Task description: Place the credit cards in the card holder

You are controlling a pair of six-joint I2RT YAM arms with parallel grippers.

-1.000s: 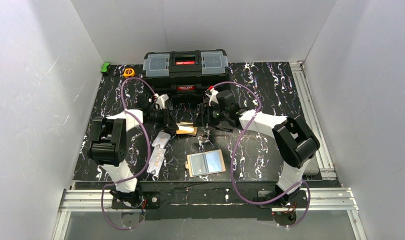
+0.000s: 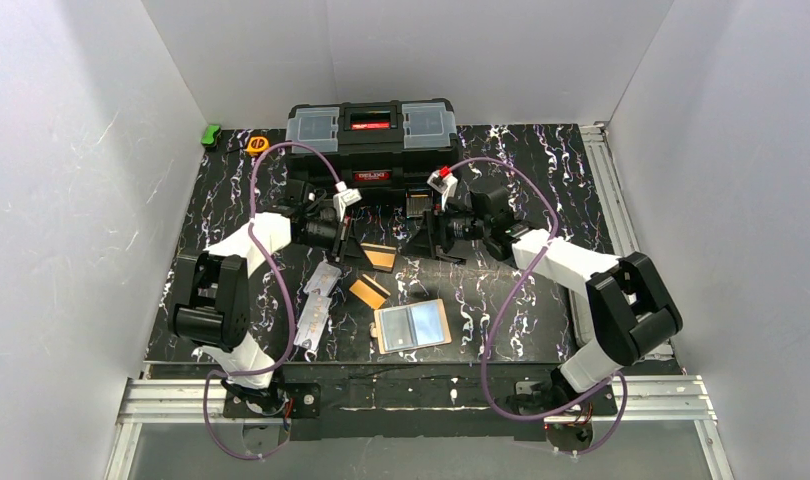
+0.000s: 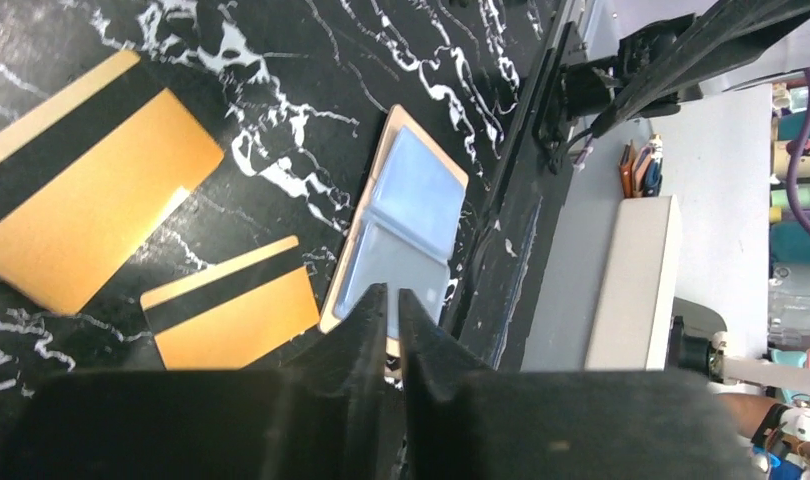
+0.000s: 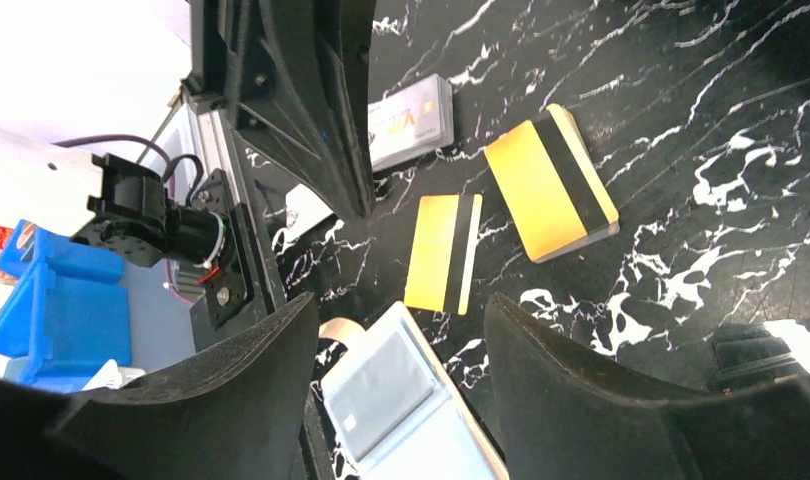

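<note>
A gold card with a black stripe (image 2: 369, 292) (image 3: 230, 315) (image 4: 443, 252) lies flat on the black marble table. Just behind it is a gold card stack (image 2: 379, 258) (image 3: 101, 200) (image 4: 541, 190). The open card holder (image 2: 411, 326) (image 3: 406, 205) (image 4: 383, 390), with clear sleeves on a tan backing, lies at the front. My left gripper (image 2: 347, 250) is above the stack's left, fingertips close together with nothing visible between them; how far open is unclear. My right gripper (image 2: 421, 242) hangs right of the stack, open, nothing between its fingers.
Silver cards (image 2: 314, 315) lie front left. A black toolbox (image 2: 371, 150) stands at the back, with an orange tape (image 2: 257, 146) and a green object (image 2: 211, 135) at back left. Front right of the table is clear.
A gold card that was raised over the stack now lies flat in front of it. Both grippers have moved apart from it, the right one shifting rightward, the left arm tilting.
</note>
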